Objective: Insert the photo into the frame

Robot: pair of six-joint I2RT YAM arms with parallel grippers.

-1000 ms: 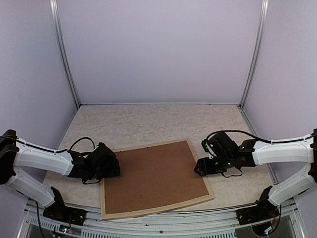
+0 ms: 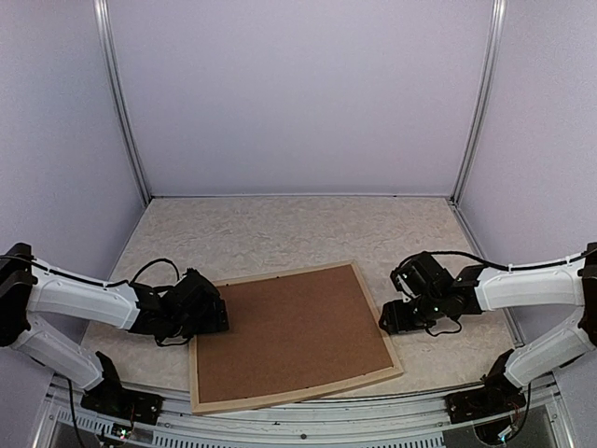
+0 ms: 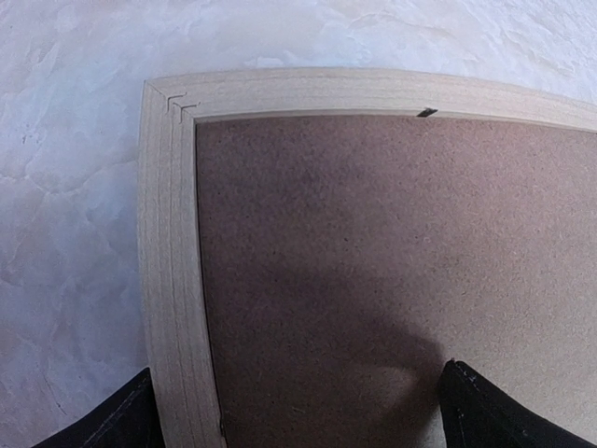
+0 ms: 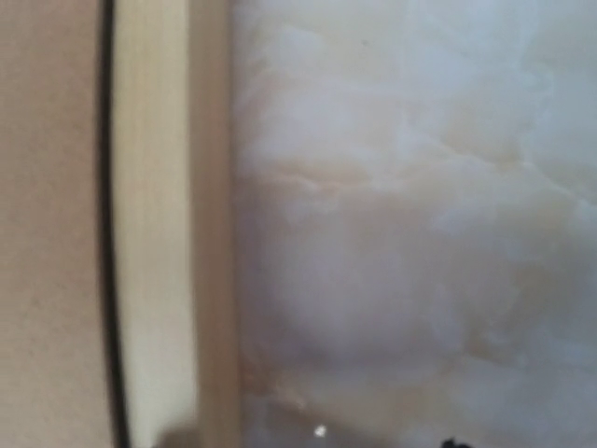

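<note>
A light wooden frame point(image 2: 289, 273) lies on the table, with a brown board point(image 2: 294, 327) filling its inside. No photo shows in any view. At its left side, my left gripper stands open, one finger point(image 3: 121, 422) outside the left rail and the other finger point(image 3: 485, 415) over the board. My right gripper point(image 2: 387, 320) is by the right rail point(image 4: 154, 224). In the right wrist view only a dark bit of its fingertip point(image 4: 454, 444) shows at the bottom edge, well apart from a dark blur near the rail; it appears open.
The marbled tabletop point(image 2: 298, 229) is bare behind the frame and to its right. The frame's near edge reaches over the metal rail point(image 2: 308, 425) at the front. Plain walls close in the back and both sides.
Over the last second my right gripper has moved slightly right. My left gripper and the frame look nearly unmoved.
</note>
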